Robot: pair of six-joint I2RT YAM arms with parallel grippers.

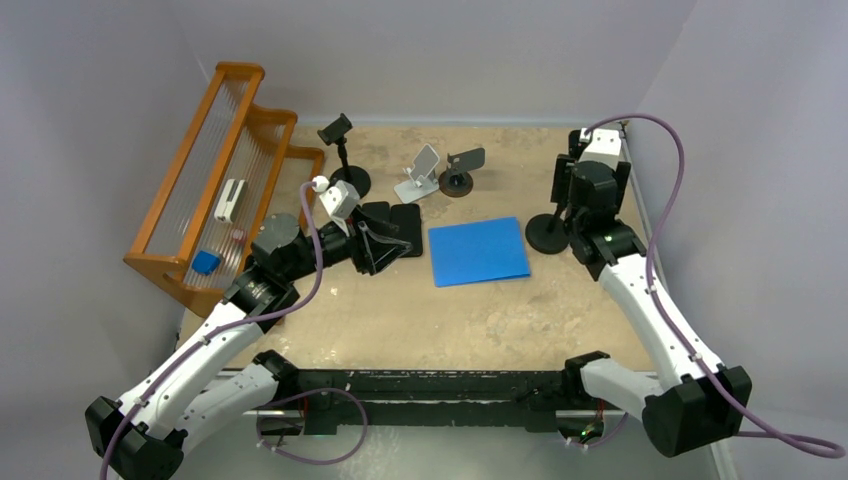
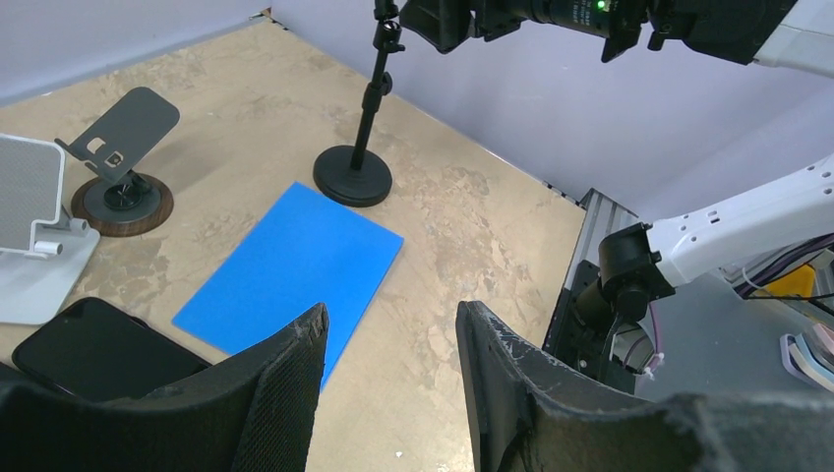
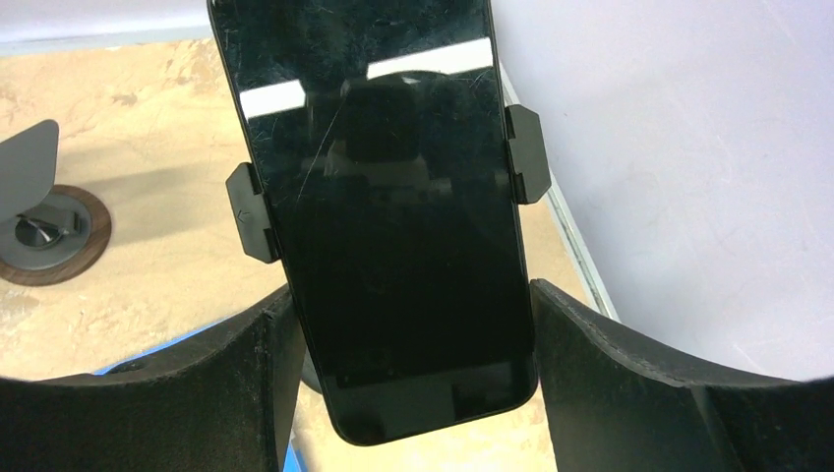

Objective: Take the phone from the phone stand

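Observation:
A black phone [image 3: 393, 226] sits upright in the side clamps of a tall phone stand, whose black round base [image 2: 352, 180] is on the right of the table. My right gripper is at the phone's lower part, a finger at each side edge; whether they press on it I cannot tell. The top view mostly hides the phone behind that arm. My left gripper hangs over the table left of the blue mat [image 2: 285, 265], open, with nothing between its fingers.
Silver stand [image 1: 420, 172], dark small stand [image 1: 462, 165], another tall stand [image 1: 345, 180] and flat black phones [image 1: 405, 230] occupy the back and middle-left. A wooden rack [image 1: 190, 220] stands at left. The table's front [image 1: 460, 330] is clear.

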